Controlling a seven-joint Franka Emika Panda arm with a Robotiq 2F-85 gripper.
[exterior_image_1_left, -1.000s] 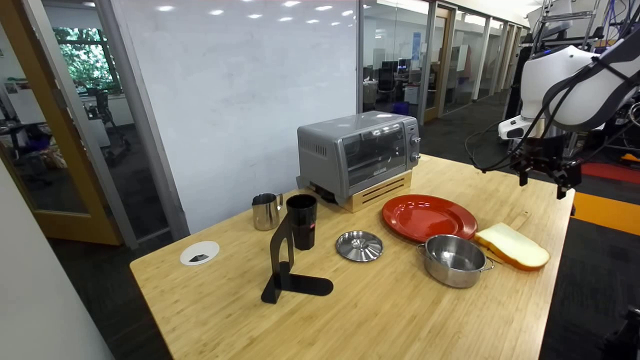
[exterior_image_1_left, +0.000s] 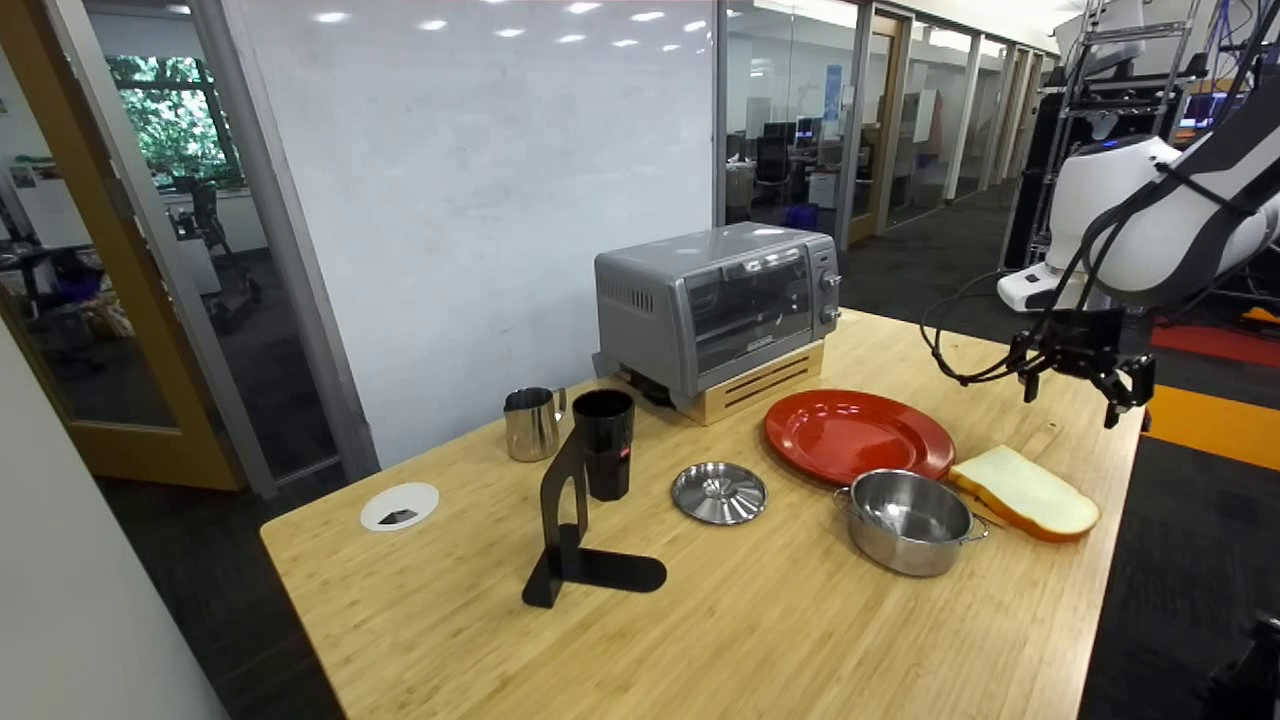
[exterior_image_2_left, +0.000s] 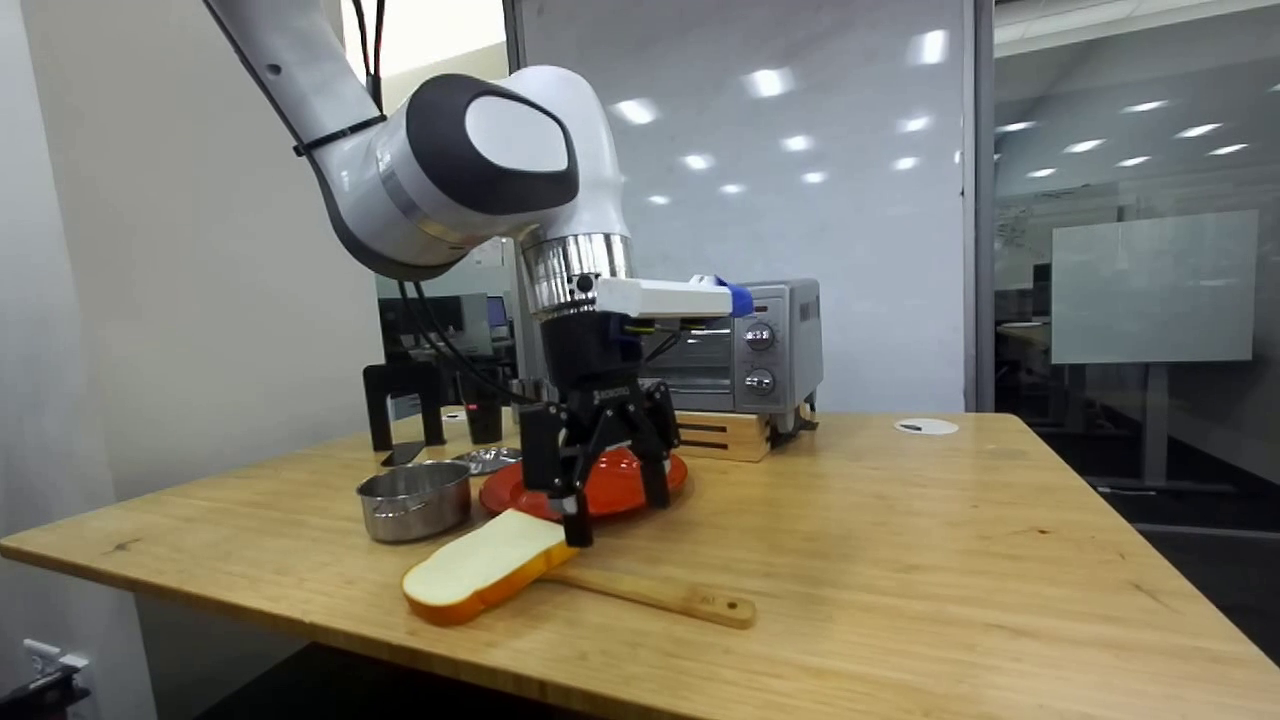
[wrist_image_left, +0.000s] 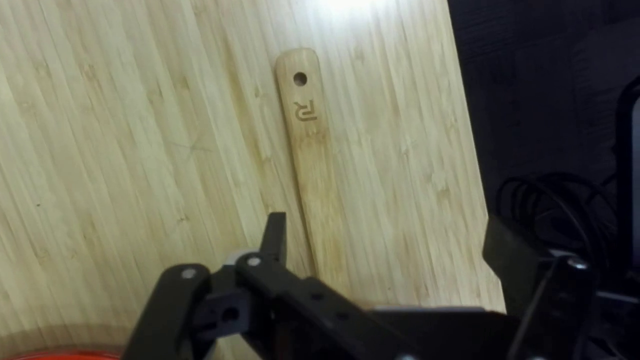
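My gripper (exterior_image_2_left: 618, 514) is open and points down above the table, with nothing between its fingers. In the wrist view, a wooden handle (wrist_image_left: 312, 156) with a hole near its end runs between the spread fingertips, below them. This handle sticks out from under a slice of bread (exterior_image_2_left: 486, 562), which hides the rest of the utensil. From the first exterior side, the bread (exterior_image_1_left: 1026, 492) lies near the table edge, beside the steel pot (exterior_image_1_left: 908, 528) and the red plate (exterior_image_1_left: 858, 438).
A grey toaster oven (exterior_image_1_left: 720, 306) sits on a wooden stand at the back. A steel lid (exterior_image_1_left: 719, 493), a black cup (exterior_image_1_left: 605, 438), a metal pitcher (exterior_image_1_left: 531, 426) and a black bookend (exterior_image_1_left: 612, 570) occupy the table's other half. Bare tabletop (exterior_image_2_left: 960, 540) spreads right of the handle.
The arm has come down, and the gripper sits lower and slightly further left in the first exterior view, nearer the handle. Objects on the table have not moved.
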